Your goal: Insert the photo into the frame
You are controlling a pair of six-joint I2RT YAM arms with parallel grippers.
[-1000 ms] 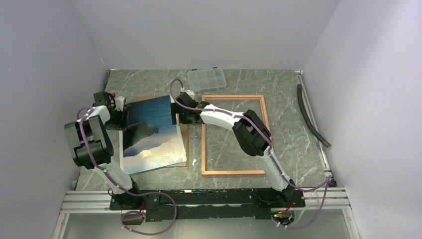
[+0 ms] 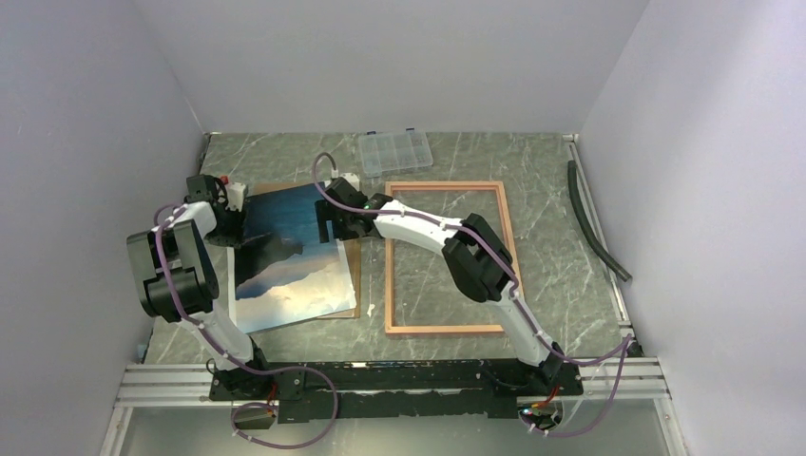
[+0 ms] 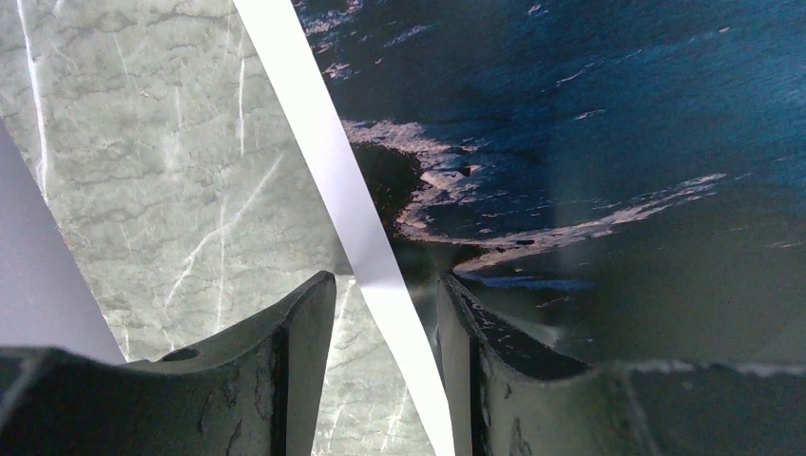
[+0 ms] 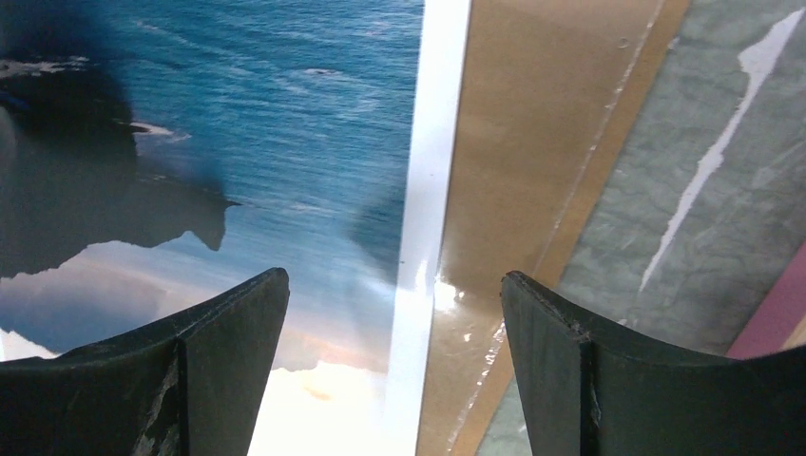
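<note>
The photo (image 2: 295, 271), a dark blue seascape with a white border, lies on a brown backing board (image 2: 353, 275) left of centre. To its right the empty wooden frame (image 2: 391, 285) rests flat on the table. My left gripper is part open at the photo's left edge, one finger over the bare table and the other over the picture; the white border passes between them. At the opposite edge, my right gripper stands open, its left finger above the photo and its right one above the board. Contact with the photo cannot be made out.
A clear compartment box (image 2: 395, 152) sits behind the frame. Along the right wall lies a dark tube (image 2: 594, 223). The table (image 2: 561, 275) is bare right of the frame.
Both grippers have shifted slightly: the left one a little rightward onto the photo's edge, the right one leftward over the opposite edge. The photo and frame stay where they were.
</note>
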